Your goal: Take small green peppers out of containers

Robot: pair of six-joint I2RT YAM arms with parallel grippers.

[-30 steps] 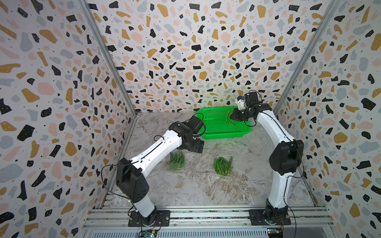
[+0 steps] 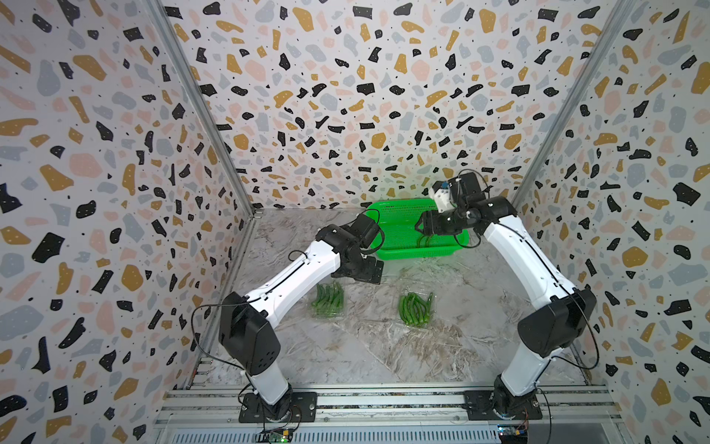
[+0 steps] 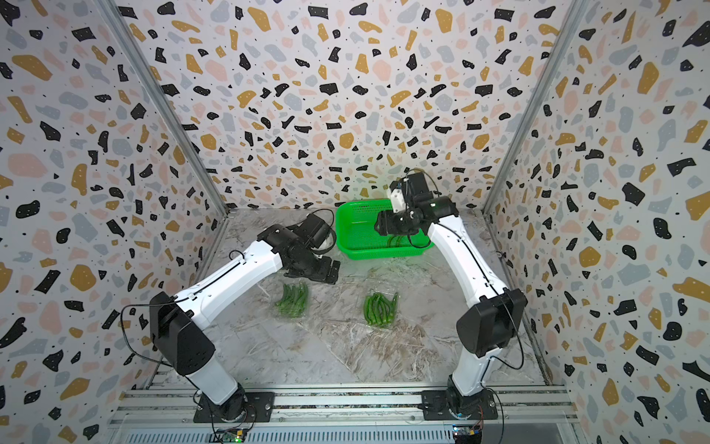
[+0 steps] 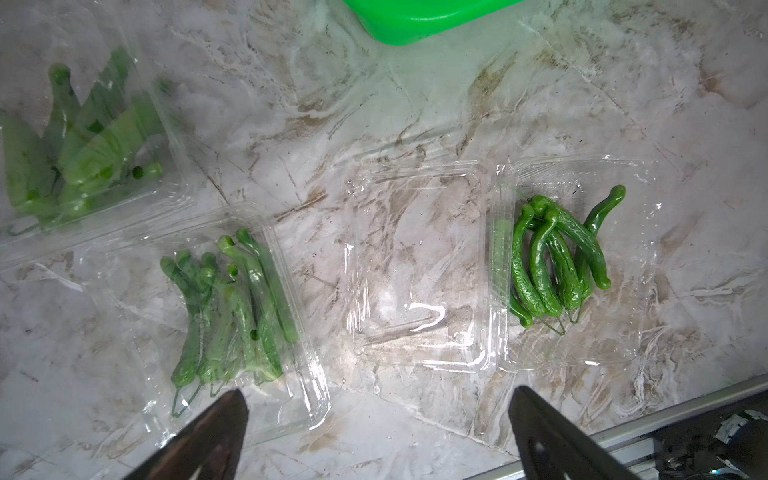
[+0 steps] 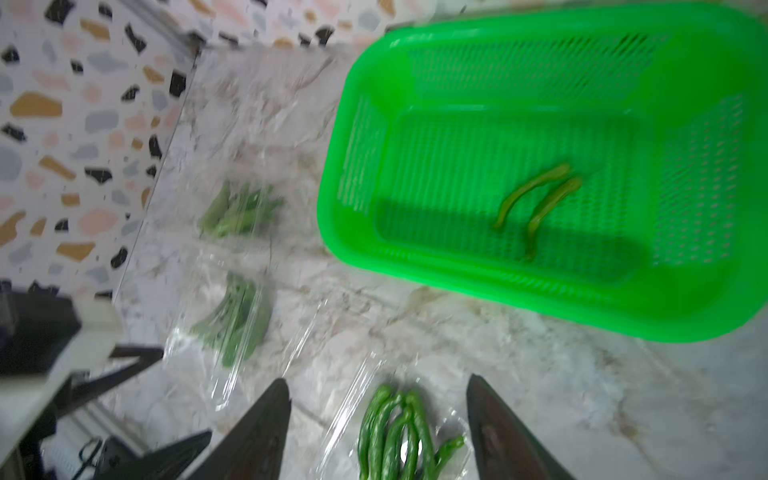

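Note:
Two green peppers point(image 5: 549, 213) lie on the floor of the green basket point(image 5: 496, 296). My right gripper hangs above the basket's area, fingers spread, nothing between them. In the left wrist view my left gripper is open and empty, high over the table. At right there, an open clear container point(image 4: 636, 340) holds several peppers point(image 4: 560, 256), its empty lid point(image 4: 420, 264) folded flat to the left. A second clear container point(image 4: 308, 396) with several peppers point(image 4: 232, 312) sits at left. Beyond it is a third point(image 4: 172, 180), also with peppers point(image 4: 88, 152), partly cut off.
In the top left view the marble table point(image 2: 480, 318) is bare right of the open container. Patterned walls close in the back and sides. My two forearms stand well apart, the left one above the left-hand containers.
A second ago my right gripper was over the basket with peppers hanging from it; now it holds none. Now it has risen and moved left, and the peppers lie inside. The left arm has shifted slightly.

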